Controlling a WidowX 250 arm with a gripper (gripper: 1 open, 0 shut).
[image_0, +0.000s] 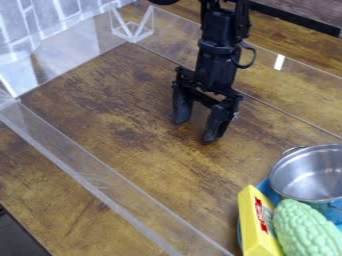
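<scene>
My black gripper hangs low over the middle of the wooden table, its two dark fingers spread apart with nothing visible between them. The arm rises behind it to the top of the view.
At the lower right are a metal pot, a yellow box and a green corn-like object, on something blue. Clear plastic barriers edge the work area. The left and middle of the table are clear.
</scene>
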